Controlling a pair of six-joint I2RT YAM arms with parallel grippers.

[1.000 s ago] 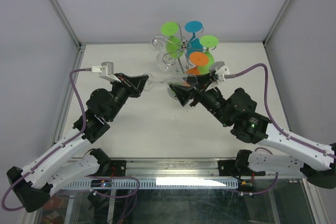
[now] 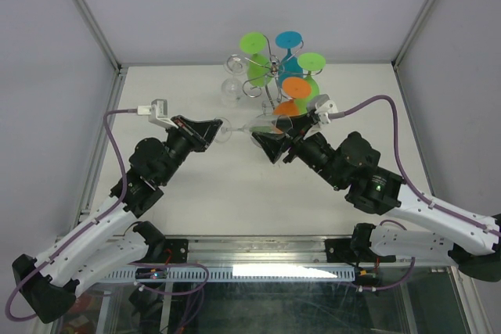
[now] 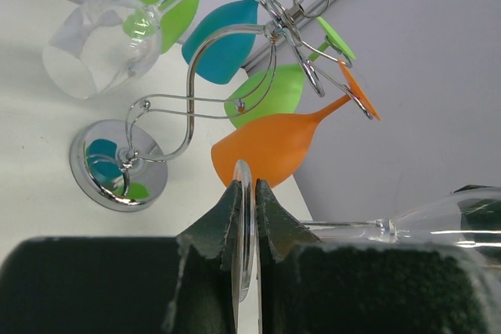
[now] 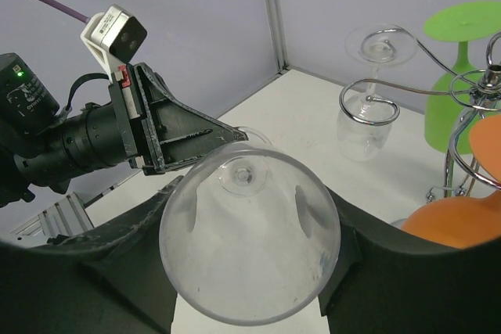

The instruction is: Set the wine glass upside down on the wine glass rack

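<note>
A clear wine glass point(image 2: 266, 124) is held sideways between my two grippers, in front of the rack. My left gripper point(image 2: 218, 129) is shut on its foot point(image 3: 245, 224), whose thin disc shows edge-on between the fingers in the left wrist view. From there the stem point(image 3: 344, 231) runs right toward the bowl point(image 3: 458, 220). My right gripper point(image 2: 283, 137) is shut on that bowl, its round mouth facing the camera in the right wrist view. Behind stands the chrome wire rack point(image 3: 192, 76) with coloured glasses hanging upside down.
Another clear glass point(image 4: 362, 127) hangs on the rack's left loop. An orange glass point(image 3: 270, 142) hangs nearest my grippers; green glasses point(image 2: 253, 43) and a blue one point(image 2: 288, 39) hang farther back. The white table point(image 2: 211, 201) is bare at front.
The left gripper has shifted only slightly, while the right one stays nearly still with the glass held between them. The clear glass hanging on the rack has swung a little left.
</note>
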